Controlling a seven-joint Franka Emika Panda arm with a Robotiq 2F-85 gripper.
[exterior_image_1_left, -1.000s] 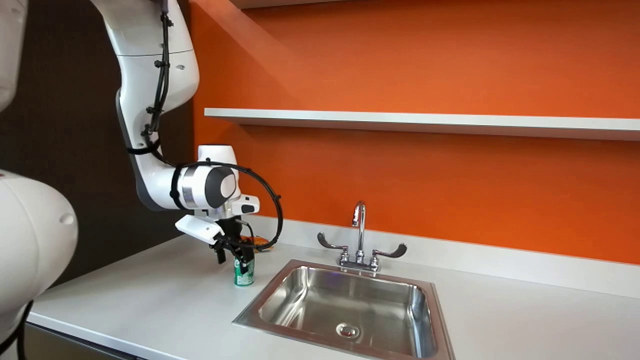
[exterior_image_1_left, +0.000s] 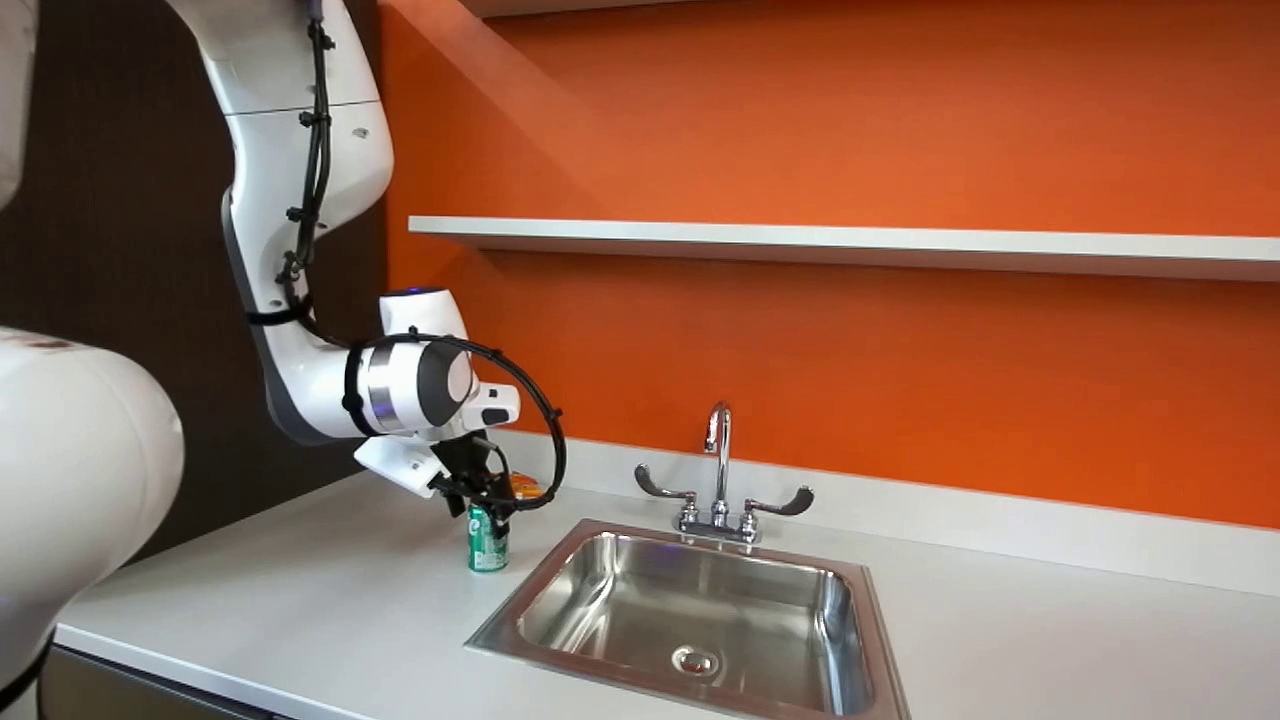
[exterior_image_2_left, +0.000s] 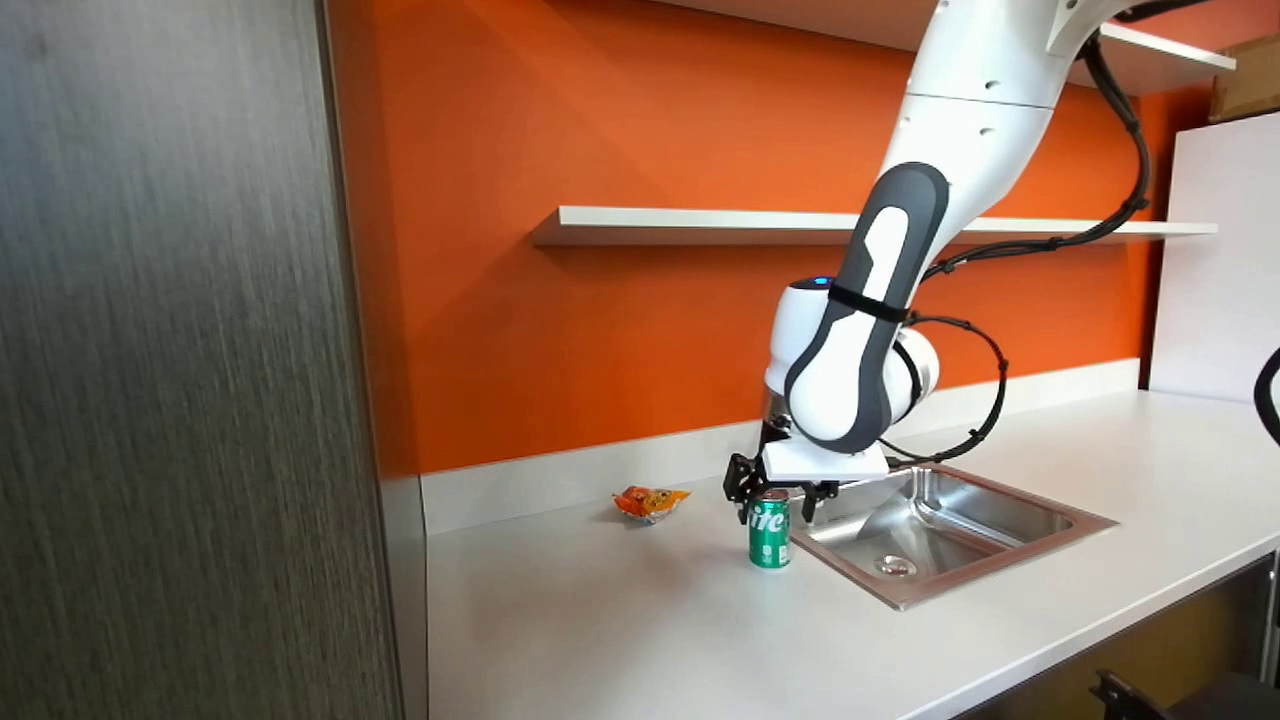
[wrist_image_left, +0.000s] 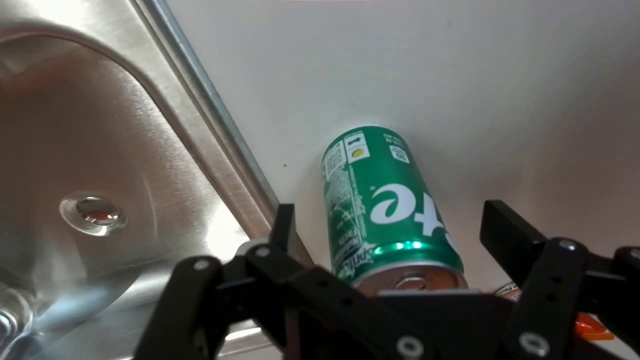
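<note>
A green Sprite can (exterior_image_1_left: 488, 542) stands upright on the counter, just left of the sink; its label (wrist_image_left: 384, 204) faces the wrist camera. My gripper (exterior_image_2_left: 774, 494) is open at the can's upper part. In the wrist view the black fingers are spread wide, the left one (wrist_image_left: 284, 228) on the sink side and the right one (wrist_image_left: 510, 237) on the other, with bare counter showing between each and the can. The can's top is partly covered by the gripper's body there.
The steel sink (exterior_image_1_left: 882, 636) has a raised rim close beside the can, and a faucet (exterior_image_1_left: 720, 468) rises behind it. An orange snack packet (exterior_image_2_left: 650, 502) lies near the back wall. The counter's front left is clear; a white shelf (exterior_image_1_left: 840, 236) runs above.
My gripper has shifted slightly and tilted about the can, so more of the can's side shows beneath the fingers. The can stays in the same place.
</note>
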